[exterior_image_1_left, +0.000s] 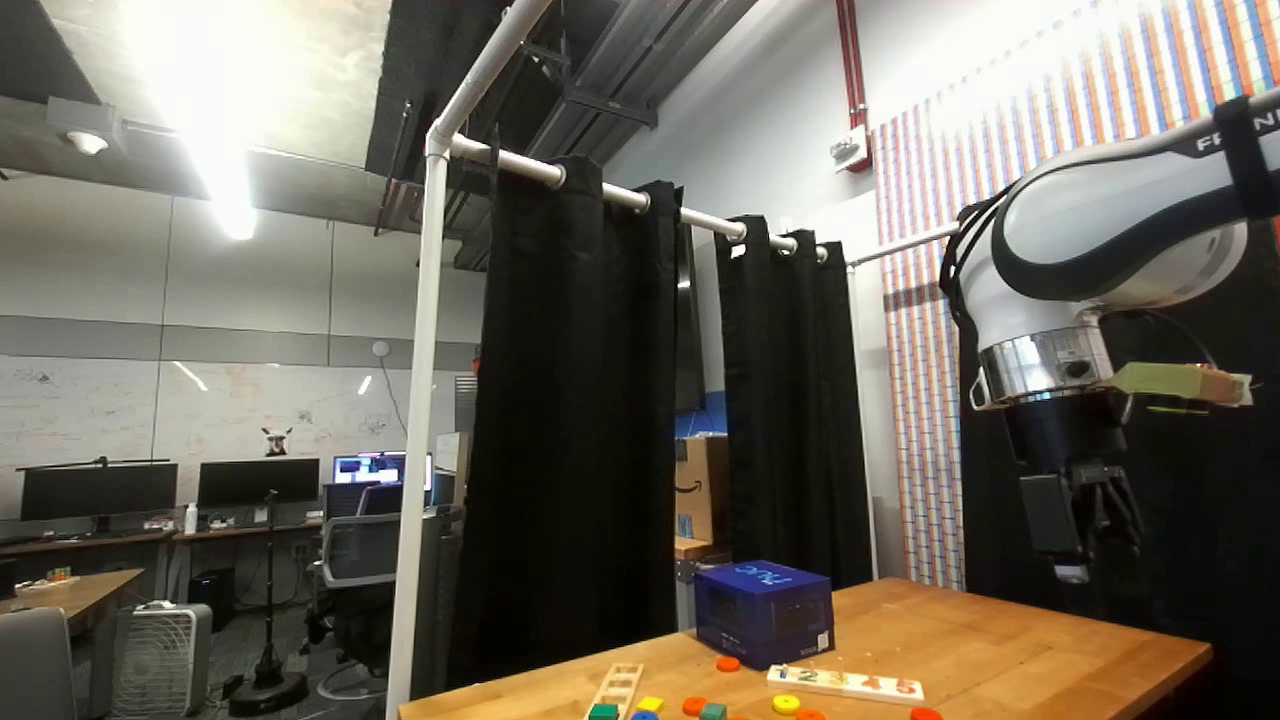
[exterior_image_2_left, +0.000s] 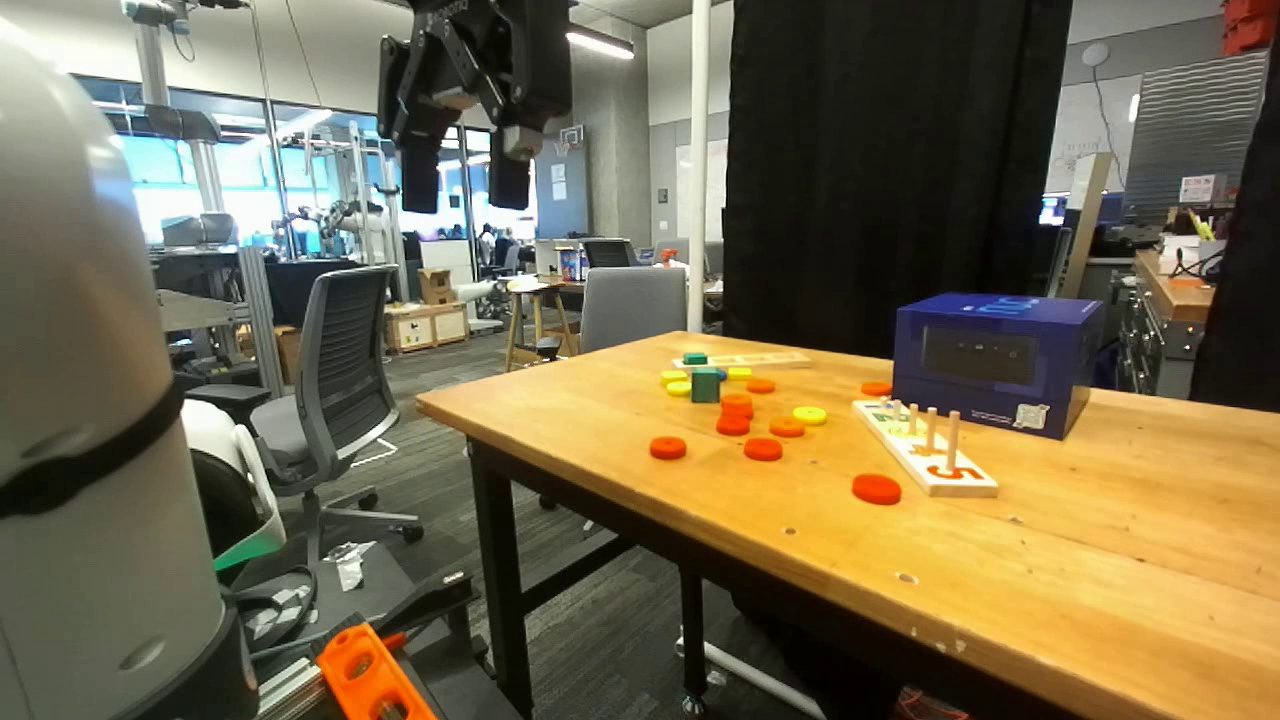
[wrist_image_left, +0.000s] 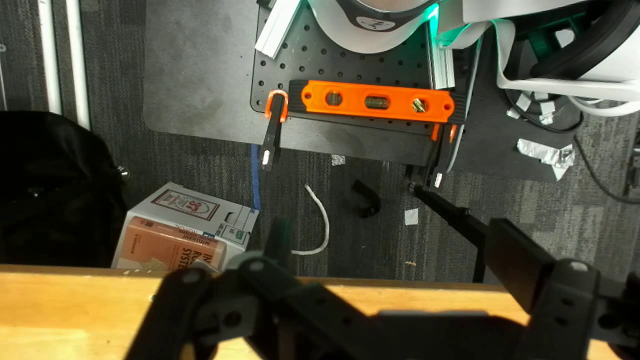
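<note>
High above the wooden table (exterior_image_2_left: 1080, 564) hangs my gripper (exterior_image_2_left: 464, 192), its fingers apart and nothing between them. In the wrist view the two dark fingers are spread wide over the table's edge and the floor. A pegboard with painted numbers (exterior_image_2_left: 918, 450) lies on the table, with upright pegs. Orange rings (exterior_image_2_left: 877, 488) and yellow rings (exterior_image_2_left: 810, 415) are scattered near it. A green block (exterior_image_2_left: 705, 384) stands among several pieces, close to a flat wooden frame (exterior_image_2_left: 768, 359). All of them are well away from the gripper.
A dark blue box (exterior_image_2_left: 996, 360) stands behind the pegboard. Bare tabletop stretches along the front right. Beyond the table edge, an orange level (wrist_image_left: 378, 100) lies on the robot's mounting plate, and a cardboard box (wrist_image_left: 186, 219) sits on the floor.
</note>
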